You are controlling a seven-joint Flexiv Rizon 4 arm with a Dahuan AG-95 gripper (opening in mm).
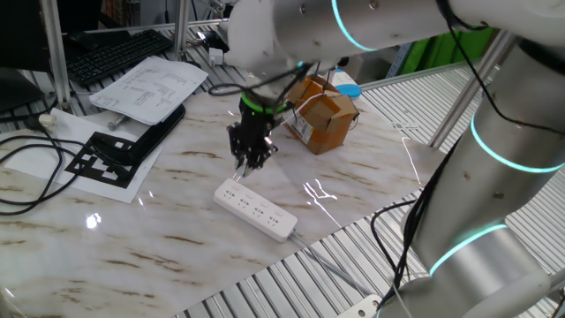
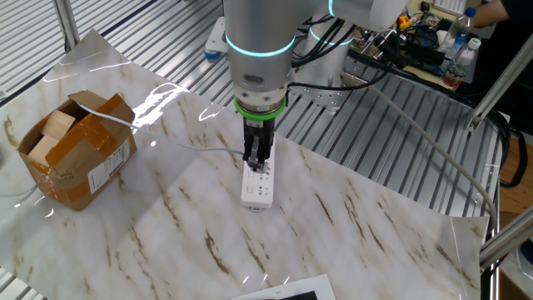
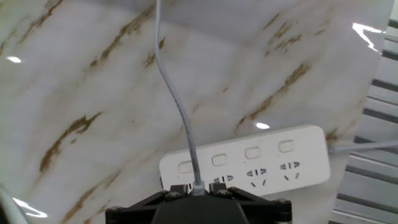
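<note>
A white power strip [image 1: 255, 212] with several sockets and switches lies on the marble-patterned table. My gripper [image 1: 244, 168] is over its far-left end, pointing down. In the wrist view, a grey cable [image 3: 177, 102] runs down to a small plug end [image 3: 198, 188] between the fingers; the gripper looks shut on this plug, whose body is mostly hidden. Exterior view 2 has the gripper [image 2: 257, 165] overlapping the strip [image 2: 258, 196], with the cable [image 2: 183, 146] trailing left. Whether the plug touches a socket cannot be told.
An open cardboard box [image 1: 325, 119] stands behind the strip, and the cable passes over it in exterior view 2. A marker sheet [image 1: 110, 163], black stand and papers [image 1: 150, 88] occupy the left side. The table's front is clear.
</note>
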